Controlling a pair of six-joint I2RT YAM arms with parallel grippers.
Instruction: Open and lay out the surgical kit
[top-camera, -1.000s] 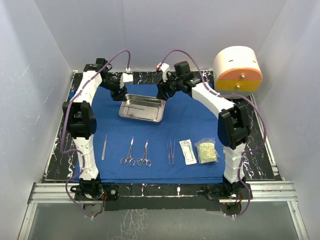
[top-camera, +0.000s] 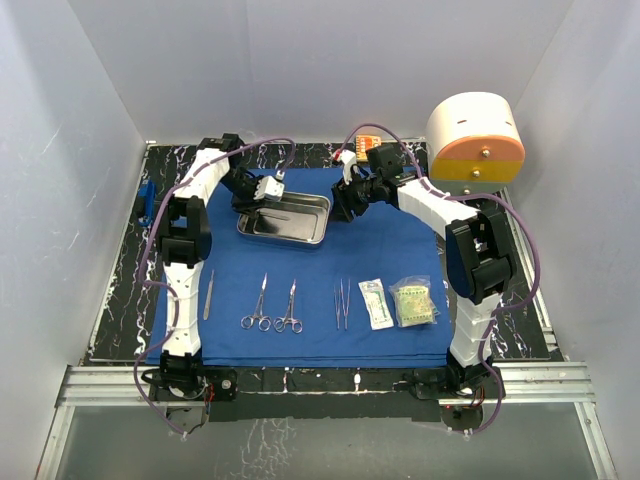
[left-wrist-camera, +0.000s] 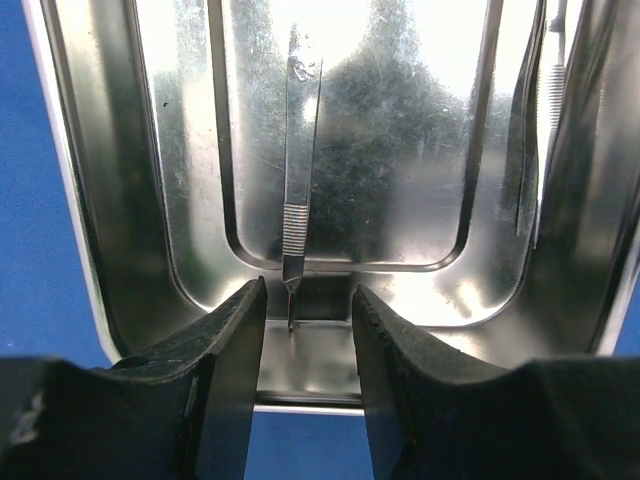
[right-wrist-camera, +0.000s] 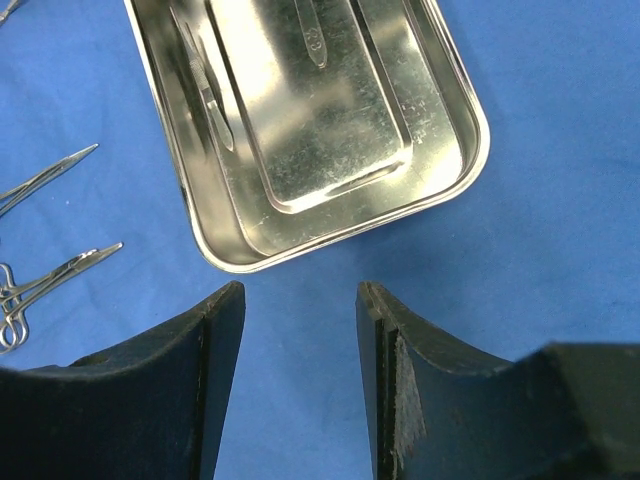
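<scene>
The steel tray sits on the blue cloth. In the left wrist view it holds a flat scalpel handle and tweezers along one side. My left gripper is over the tray's left end, fingers apart around the handle's narrow tip, not closed on it. My right gripper hangs open just outside the tray's right end, above bare cloth, with nothing between its fingers.
Two scissor-like instruments, a thin instrument, tweezers, a white packet and a gauze bag lie along the front. A drawer unit stands back right.
The instruments at the front are unmoved.
</scene>
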